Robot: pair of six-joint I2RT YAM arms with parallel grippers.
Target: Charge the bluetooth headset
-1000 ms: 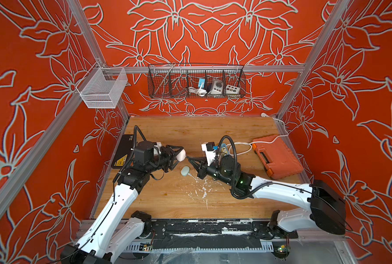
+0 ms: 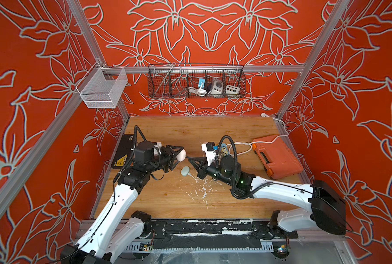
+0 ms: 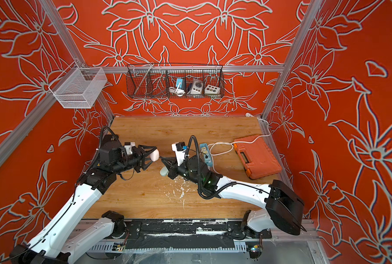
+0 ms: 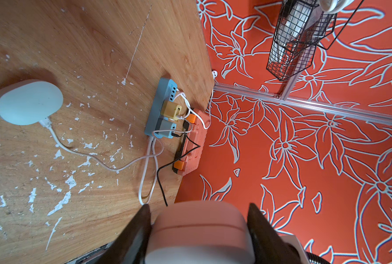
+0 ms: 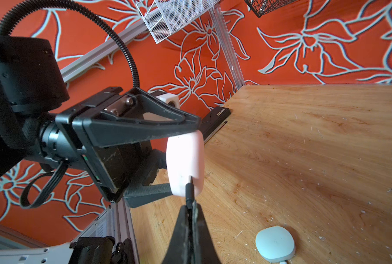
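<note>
A white, rounded headset case is held in the air by my left gripper (image 2: 178,154), which is shut on it; in the left wrist view the case fills the bottom middle. My right gripper (image 3: 164,160) is shut on a small black plug and faces the case, the plug's metal end at the case's face in the right wrist view. A pale mint round pad (image 4: 28,102) lies on the table below, with a white cable attached.
A blue power strip (image 4: 154,110) with plugs and cables lies right of the pad. An orange toolbox (image 2: 277,156) is at the right, a black case (image 2: 121,154) at the left. A wire basket (image 2: 196,81) hangs on the back wall. The table's back is clear.
</note>
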